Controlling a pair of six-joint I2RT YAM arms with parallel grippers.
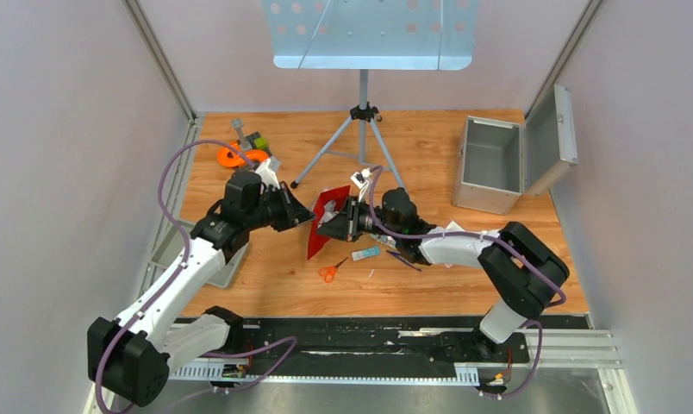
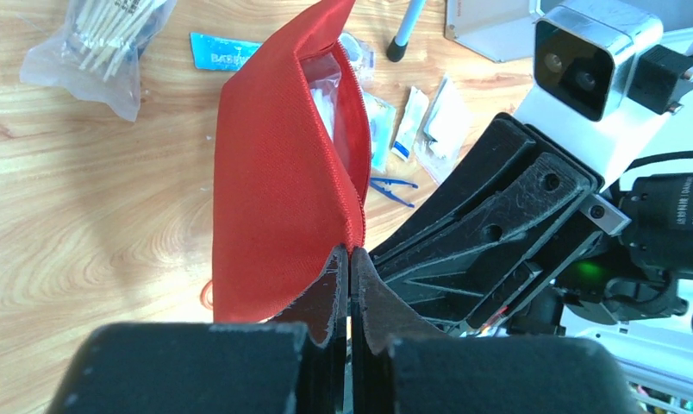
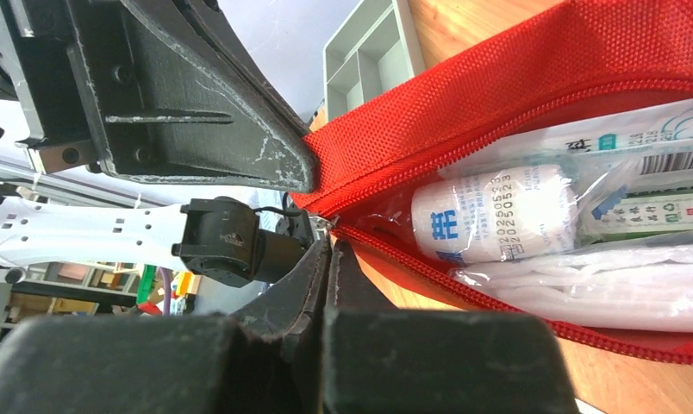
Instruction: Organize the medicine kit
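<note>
The red pouch (image 2: 278, 172) is held up above the table, unzipped, with a white bandage roll (image 3: 494, 211) and clear-wrapped packs (image 3: 619, 280) inside. My left gripper is shut on the pouch's edge by one end of the zipper. The right gripper is shut at that same corner, with the small metal zipper pull (image 3: 320, 223) at its fingertips. Both grippers are close together, one on each side of the corner. In the top view the right gripper covers part of the pouch.
Orange scissors (image 1: 327, 273), a teal packet (image 1: 366, 253), blue tweezers (image 2: 393, 186) and a bag of cotton swabs (image 2: 110, 43) lie below. A grey tray (image 1: 225, 274) sits left. An open grey box (image 1: 485, 194) stands right, and a tripod (image 1: 363, 129) stands behind.
</note>
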